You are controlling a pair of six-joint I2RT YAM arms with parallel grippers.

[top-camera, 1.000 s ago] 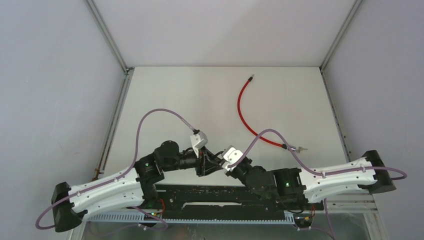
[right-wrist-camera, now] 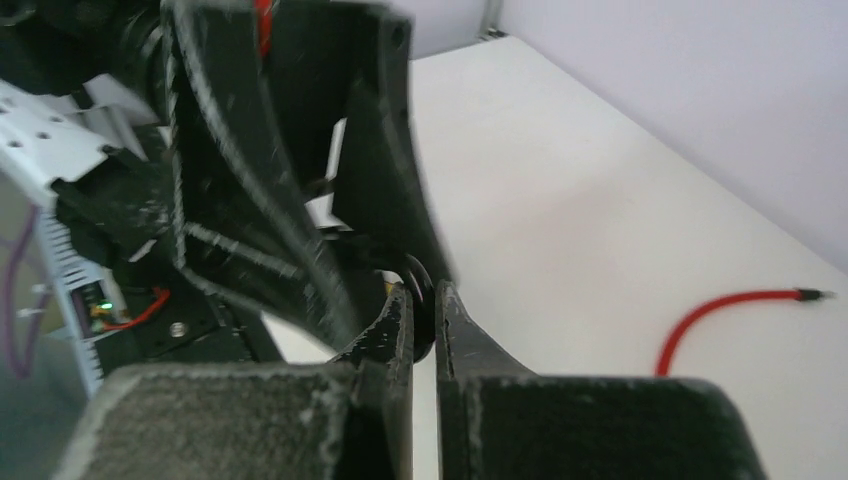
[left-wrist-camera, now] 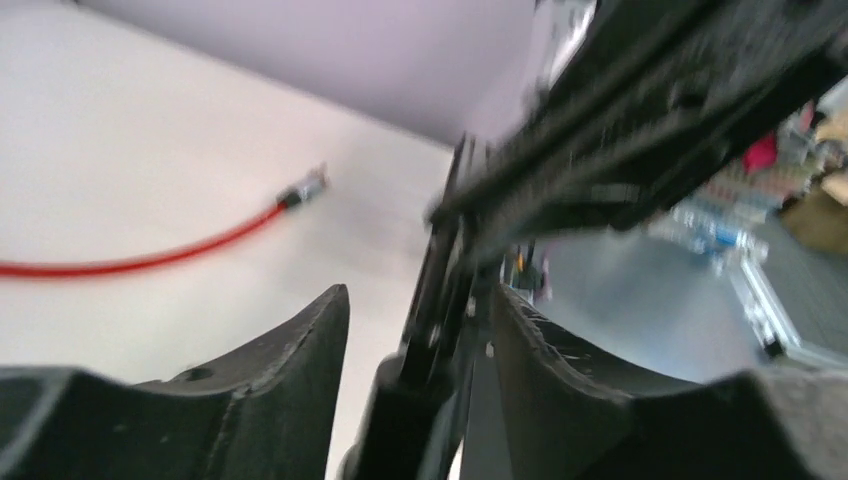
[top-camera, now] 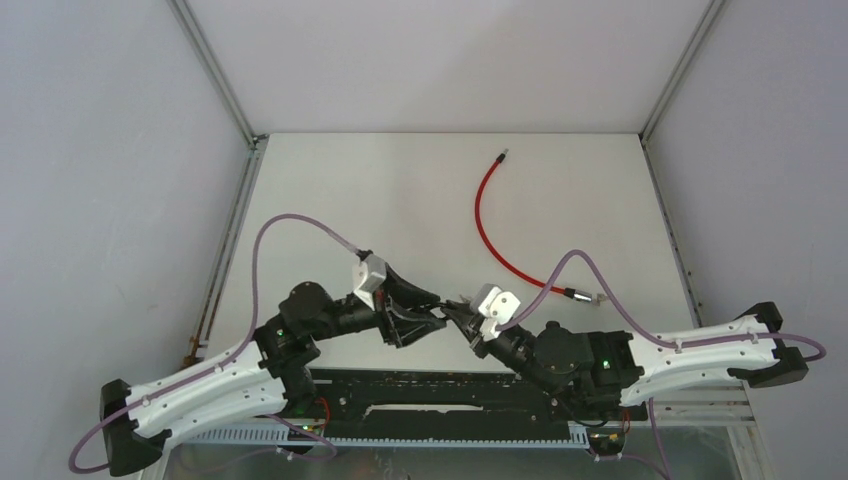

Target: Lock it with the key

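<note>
The red cable lock [top-camera: 484, 229] lies curved on the white table. Its silver barrel [top-camera: 581, 295] is at the near right, with a small pale piece at its tip, perhaps the key, too small to tell. In the right wrist view, a padlock's thin black loop [right-wrist-camera: 421, 306] is pinched by my right gripper, which is shut on it. My left gripper [top-camera: 443, 310] is opposite, part open, its fingers [left-wrist-camera: 315, 345] apart. The dark, blurred padlock, held by the right gripper, shows between them in the left wrist view. Whether the left touches the padlock is hidden.
Both grippers meet near the table's front edge, well left of the barrel. The cable's far end [top-camera: 502, 156] lies toward the back. White walls bound the table, and its left half [top-camera: 330, 190] is clear.
My left gripper has spread its fingers and drawn slightly left. The right gripper has shifted a little to the right, its arm with it. The red cable has stayed in place.
</note>
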